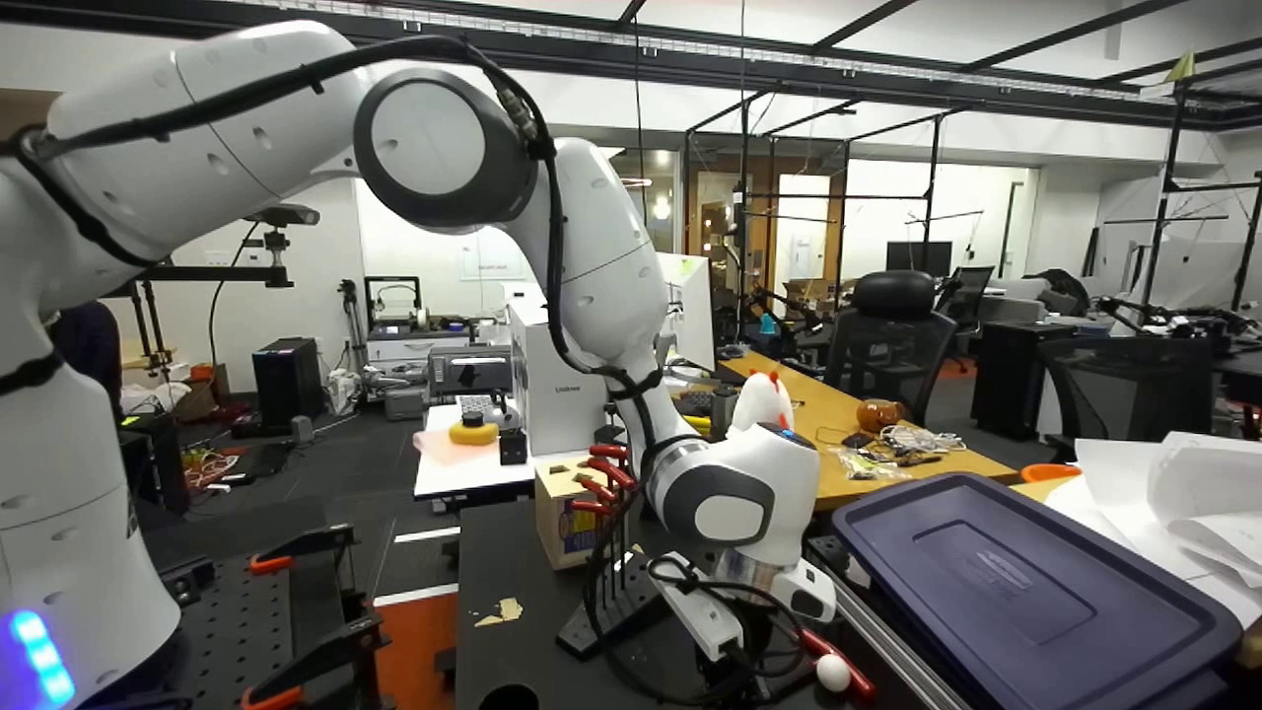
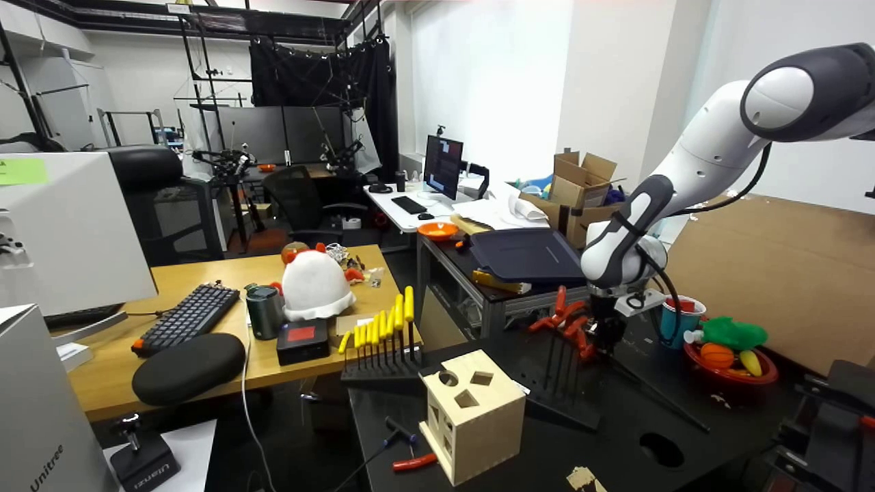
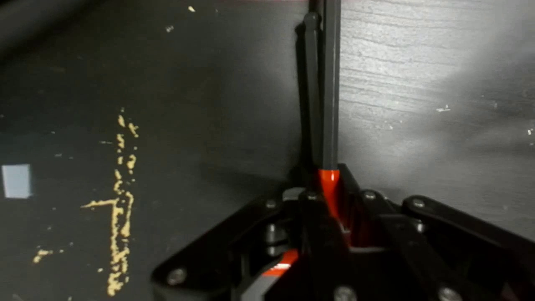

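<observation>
My gripper is shut on a hex key with a red handle (image 3: 329, 184), in the wrist view. The hex key's long dark shaft (image 3: 331, 100) runs up past the frame's top edge. Close along its left side shows a second dark rod (image 3: 312, 65) with a rounded end; whether it belongs to the same tool I cannot tell. In exterior view 2 the gripper (image 2: 608, 332) is low over the black table, right beside a rack of red-handled keys (image 2: 566, 316). A long dark shaft (image 2: 660, 392) slants away from it. Cables partly hide the fingers in exterior view 1.
A wooden shape box (image 2: 476, 414) and a rack with yellow handles (image 2: 385, 328) stand nearby. Beyond the gripper are a blue cup (image 2: 679, 321) and a red bowl of toys (image 2: 742, 373). A dark lid (image 1: 1017, 580) lies at the right.
</observation>
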